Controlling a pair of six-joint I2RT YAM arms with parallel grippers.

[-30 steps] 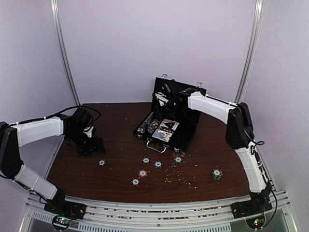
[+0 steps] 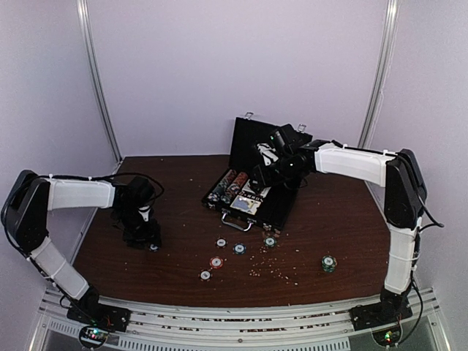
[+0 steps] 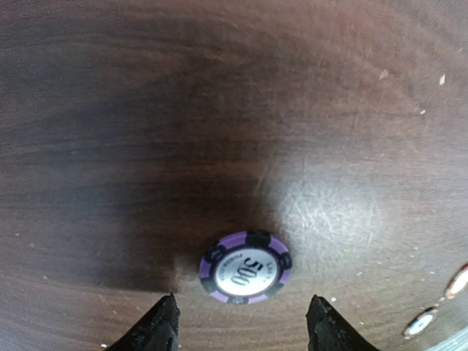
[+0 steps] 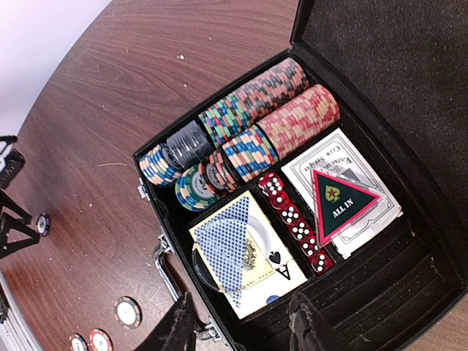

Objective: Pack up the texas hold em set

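Observation:
A purple and black 500 chip (image 3: 246,268) lies flat on the table at the left, between and a little ahead of the parted fingers of my left gripper; nothing is held there. Over the open black case (image 2: 274,208) hangs my right gripper, open and empty. Inside the case are two rows of chips (image 4: 254,99), a row of red dice (image 4: 296,219), a deck with an ace showing (image 4: 256,270), a second deck (image 4: 314,157) and a green triangular ALL IN marker (image 4: 342,205).
Loose chips lie in front of the case, among them a red one (image 2: 216,262) and a blue one (image 2: 239,248). A green stack (image 2: 328,263) stands at right. The case lid (image 2: 245,142) is raised. Small crumbs dot the front middle.
My left gripper has moved forward and right, down to the purple chip. The right arm has shifted to the right over the case. The loose chips stay put.

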